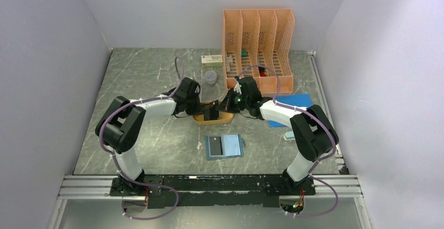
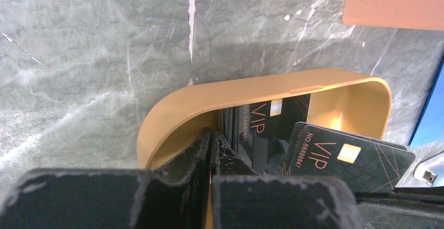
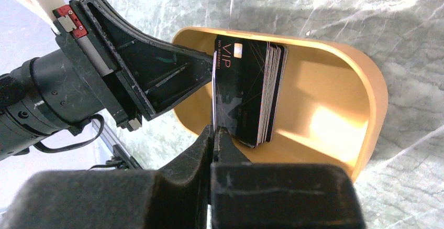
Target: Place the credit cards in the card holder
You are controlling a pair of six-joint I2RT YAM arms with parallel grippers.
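An oval tan tray [image 1: 214, 122] holds a stack of black VIP cards [image 3: 243, 82], leaning together. In it, the left gripper is shut, its tips against the stack's end, and no card shows between them. My right gripper is shut on a black card, a thin pale edge in its own wrist view. From the left wrist view this raised card [image 2: 345, 158] shows its face, with another edge close behind it; whether it is one card or two I cannot tell. The open blue card holder [image 1: 224, 146] lies in front with a black card in its left side.
Behind the tray stand an orange divided rack [image 1: 258, 51], a small box [image 1: 212, 61] and a clear round container [image 1: 210, 77]. A blue sheet [image 1: 294, 109] lies to the right. Bare table surrounds the holder.
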